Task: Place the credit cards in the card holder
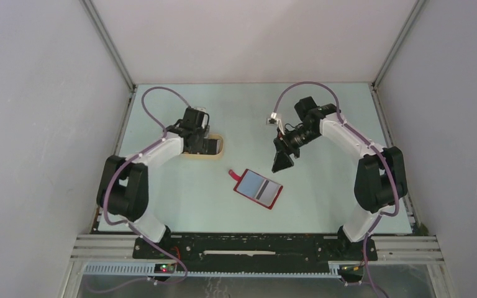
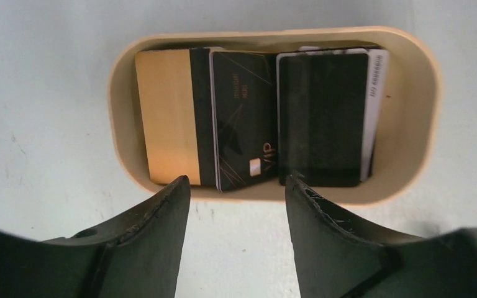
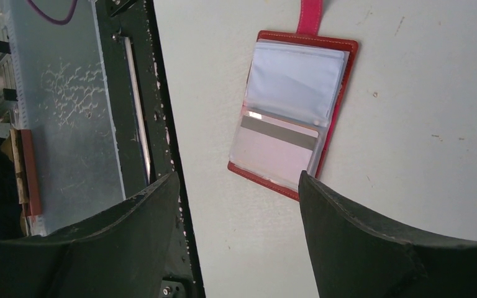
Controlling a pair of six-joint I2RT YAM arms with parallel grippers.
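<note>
A tan tray [image 2: 124, 112] holds several cards side by side, among them a black VIP card [image 2: 243, 124] and a plain black card [image 2: 320, 118]. My left gripper is over the tray's near edge, open, nothing between its fingers. The red card holder [image 3: 292, 38], with clear sleeves and a red strap, lies flat near the table's middle front; its lower sleeve shows a pale insert with a grey stripe. My right gripper hangs above and beside the holder, its fingers apart and empty.
The pale table [image 1: 236, 112] is clear at the back middle and around the holder. A dark rail [image 1: 261, 241] with a light bar runs along the front edge.
</note>
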